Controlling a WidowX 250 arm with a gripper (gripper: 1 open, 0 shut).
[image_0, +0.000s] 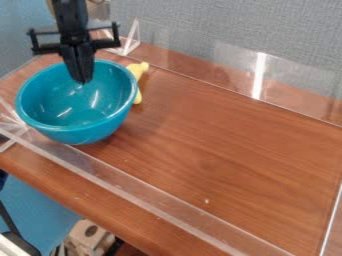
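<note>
My gripper (78, 70) hangs from the top left over the back of a teal bowl (70, 120), its fingers pointing down. It looks shut, with nothing visible between its fingers. The bowl sits at the left end of the wooden table. A small yellow object (138, 70) lies just behind the bowl's right side, partly hidden by it.
Clear plastic edging runs along the table's front and back, with a grey wall behind. The middle and right of the table are clear. Below the front left edge are a blue surface (40, 200) and a beige fixture (88, 238).
</note>
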